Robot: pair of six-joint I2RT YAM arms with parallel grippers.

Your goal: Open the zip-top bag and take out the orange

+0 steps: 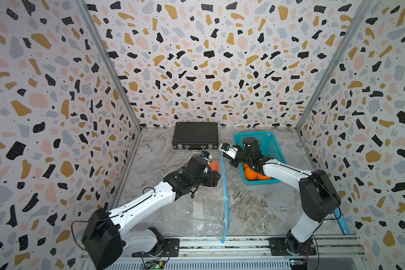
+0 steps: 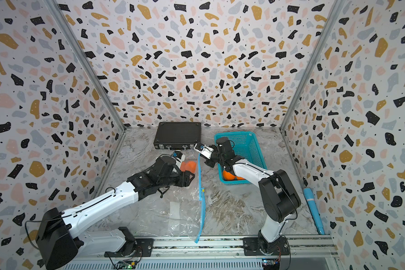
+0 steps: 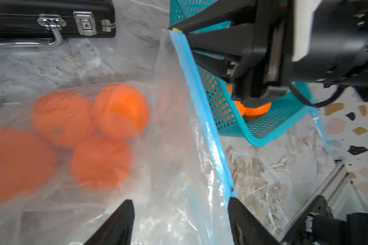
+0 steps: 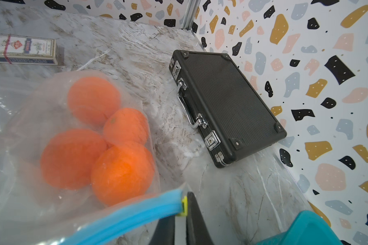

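Note:
The clear zip top bag [image 3: 171, 134] holds several oranges [image 3: 121, 111], seen through its film in both wrist views. Its blue zip strip [image 3: 200, 104] has a yellow slider [image 4: 184, 205] at one end. My right gripper is shut on that end of the strip, holding it raised. Over the bag's mouth side, my left gripper stands open. In the left wrist view, film and strip pass between or beneath its fingers; contact cannot be told. From above, the left arm partly hides the bag and its oranges [image 1: 213, 165].
A teal basket [image 1: 278, 153] with several loose oranges [image 1: 251, 174] stands right, under the right arm. A black case [image 1: 195, 134] lies behind. Another clear bag [image 1: 189, 220] lies flat in front. A small box [image 4: 24, 49] is left of the oranges.

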